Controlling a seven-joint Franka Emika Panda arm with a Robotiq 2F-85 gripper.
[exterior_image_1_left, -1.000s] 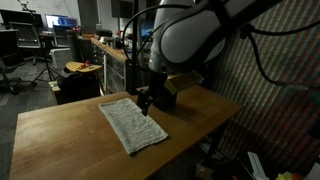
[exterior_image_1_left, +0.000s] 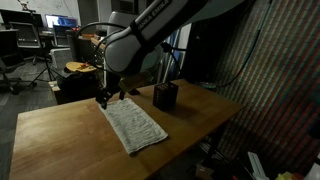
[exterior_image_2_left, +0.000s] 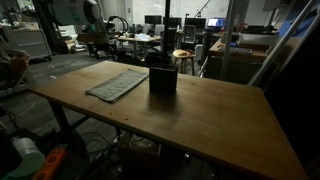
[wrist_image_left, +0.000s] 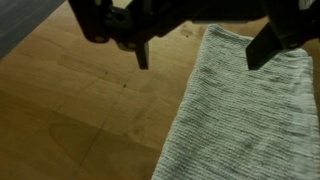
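A light grey cloth (exterior_image_1_left: 136, 126) lies flat on the wooden table, longer than it is wide. In exterior view 2 the cloth (exterior_image_2_left: 118, 85) rests on the left half of the tabletop, close to its edge. Above the cloth's far end hovers my gripper (exterior_image_1_left: 112, 97), pointing down. From the wrist, the gripper has its fingers wide apart with nothing held between them; the cloth (wrist_image_left: 240, 115) spreads under the right finger, bare wood under the left.
A dark box (exterior_image_1_left: 165, 96) stands on the table right of the cloth; exterior view 2 shows this black box (exterior_image_2_left: 163, 80) too. Bare table (exterior_image_2_left: 225, 115) extends widely to the box's right. Chairs (exterior_image_1_left: 27, 42) and desks fill the background.
Over the last second my arm and gripper have moved left and toward the cloth's far end in exterior view 1. The cloth and box have stayed in place.
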